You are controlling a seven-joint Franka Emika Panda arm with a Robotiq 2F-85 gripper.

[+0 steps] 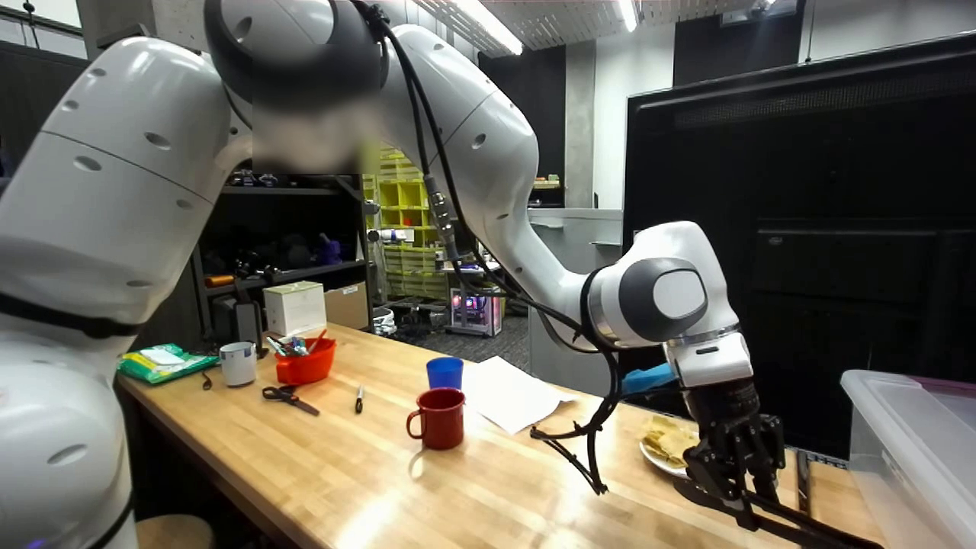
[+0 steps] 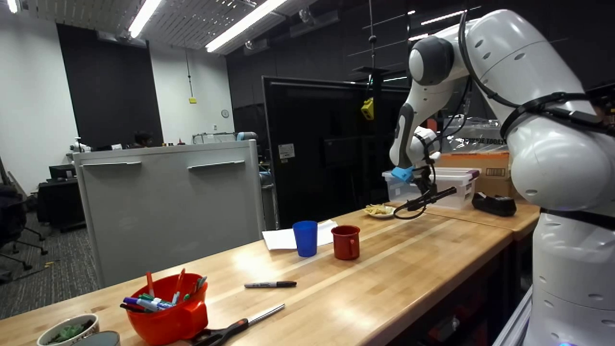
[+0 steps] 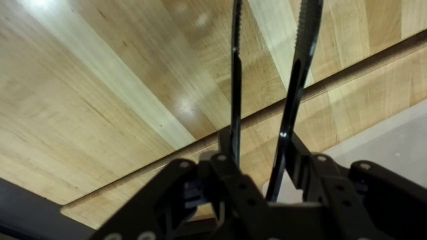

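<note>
Black tongs (image 3: 294, 86) with two long arms and serrated inner edges extend up through the wrist view. My gripper is part closed around them, a finger against the outer side of each arm, and a gap shows between the arms. In exterior view 1 the gripper (image 1: 739, 471) points down and tilts over the right end of the table, the tongs crossing beneath it. A white plate of yellow chips (image 1: 672, 441) sits just left of the gripper. From the other side, the tongs (image 2: 432, 199) appear above the table, right of the plate (image 2: 380, 216).
A clear plastic bin (image 1: 901, 448) stands close to the gripper's right. A red mug (image 1: 441, 419), blue cup (image 1: 445, 372) and white paper (image 1: 512, 393) occupy the middle. Scissors (image 2: 233, 328), a marker (image 2: 271, 284) and a red pen holder (image 2: 176, 311) lie farther off. The near table surface is clear.
</note>
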